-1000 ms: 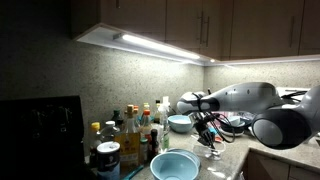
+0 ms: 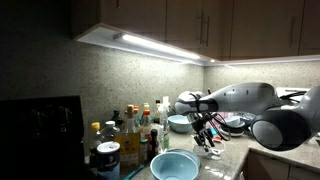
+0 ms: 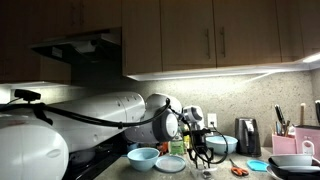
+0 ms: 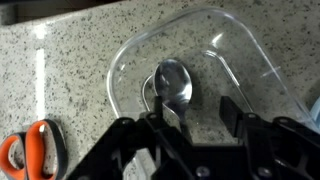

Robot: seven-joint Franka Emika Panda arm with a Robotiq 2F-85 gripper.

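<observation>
Seen from the wrist, a metal spoon (image 4: pixel 173 84) lies in a clear plastic container (image 4: pixel 127 48) on the speckled counter. My gripper points down over it, its dark fingers (image 4: pixel 126 137) spread to either side of the spoon's handle. A gap shows between the fingers, and whether either touches the spoon cannot be told. In the first exterior view the gripper (image 2: pixel 207 143) is low over the counter, and the second exterior view has the gripper (image 3: pixel 207 168) there too, small and partly lost among cables.
Orange-handled scissors (image 4: pixel 36 148) lie left of the container in the wrist view. A light blue bowl (image 2: pixel 175 165) stands at the counter's front, with several bottles (image 2: pixel 131 135) behind it. Another bowl (image 3: pixel 217 145) sits near the back wall.
The gripper and arm look almost still over the past second, with at most a slight lowering at the counter. The bowls and bottles have not moved.
</observation>
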